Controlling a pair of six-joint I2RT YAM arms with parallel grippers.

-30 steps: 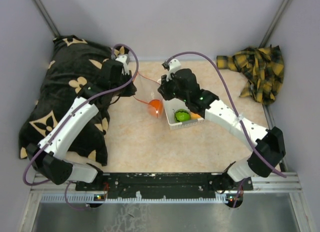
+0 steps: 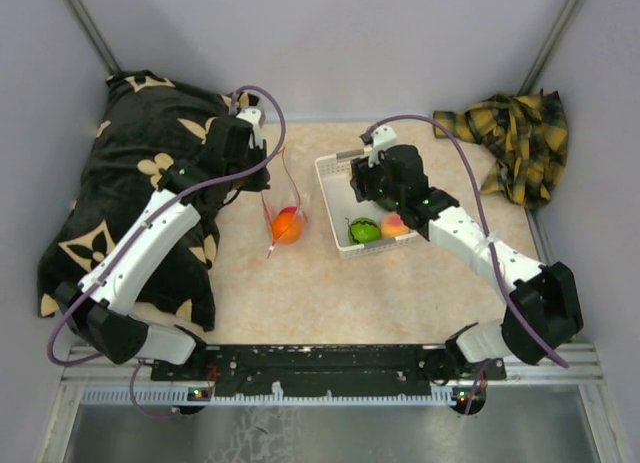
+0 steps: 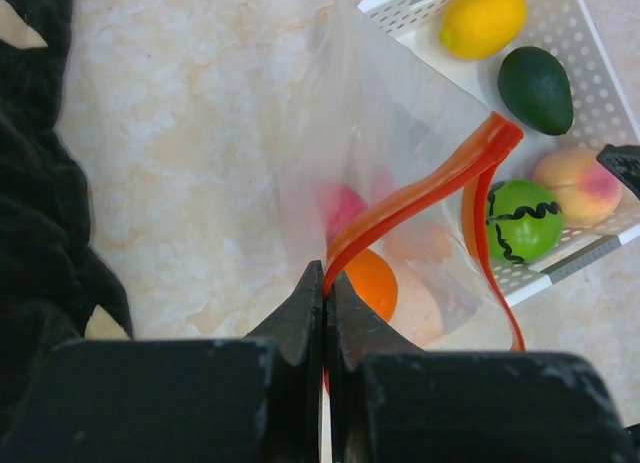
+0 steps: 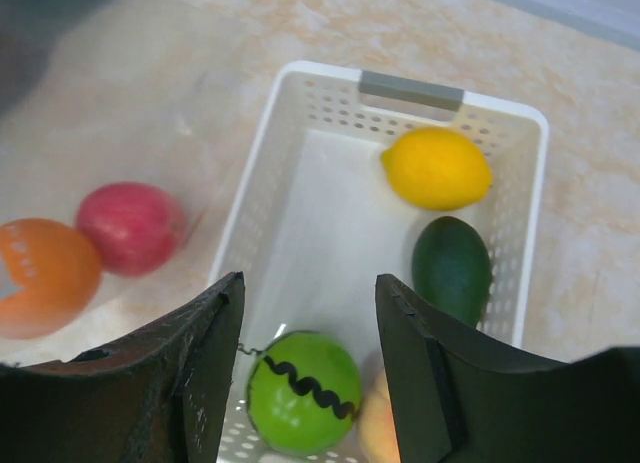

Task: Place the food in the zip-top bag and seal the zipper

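Observation:
My left gripper is shut on the orange zip edge of a clear bag [image 3: 380, 123]; an orange fruit [image 3: 372, 283] and a red fruit [image 4: 130, 226] show inside it. My right gripper hangs over the white basket [image 4: 535, 183], part open with nothing between its fingers. In the basket lie a lemon [image 4: 435, 168], an avocado [image 4: 450, 268], a green striped ball [image 4: 305, 388] and a peach [image 3: 575, 183].
A dark patterned cloth [image 2: 110, 213] covers the left of the table, and a yellow plaid cloth [image 2: 510, 143] lies at the back right. The table front [image 2: 330, 303] is clear.
My right gripper has moved right, away from the bag and over the basket. The bag's top and the fruit in it have shifted, while my left gripper moved slightly.

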